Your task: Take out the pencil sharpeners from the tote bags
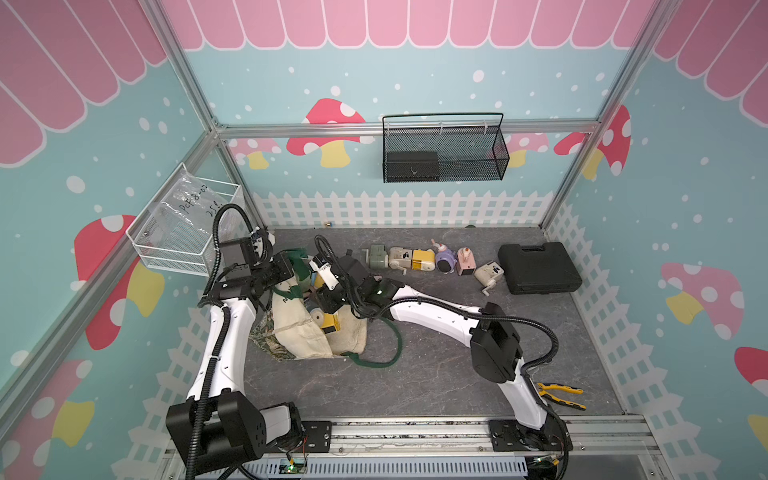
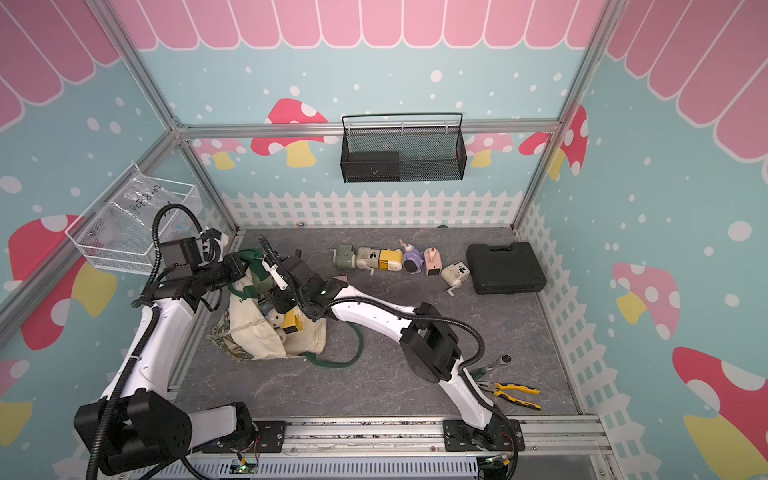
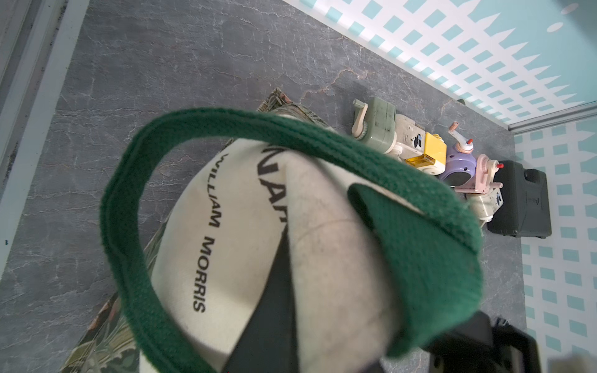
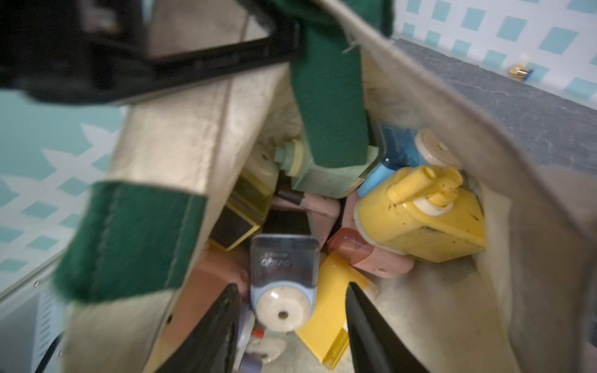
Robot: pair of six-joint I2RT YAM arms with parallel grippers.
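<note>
The cream tote bag [image 1: 300, 332] with green straps lies open at left, its mouth facing up and right. At its rim near a green strap [image 3: 429, 255], my left gripper [image 1: 285, 269] is shut on the cloth. Inside are several sharpeners: a grey-blue one [image 4: 284, 267] with a white round knob, a yellow one [image 4: 329, 298] beside it, a yellow crank-handled one [image 4: 416, 211], and pink and green ones [image 4: 335, 177]. My right gripper is in the bag's mouth, fingers [image 4: 376, 329] apart on either side of the grey-blue sharpener's knob, nothing gripped.
Several sharpeners, among them a green one [image 1: 376, 256] and a purple one [image 1: 445, 257], stand along the back beside a black case [image 1: 540, 268]. Yellow-handled pliers [image 1: 562, 390] lie front right. The centre front of the table is clear.
</note>
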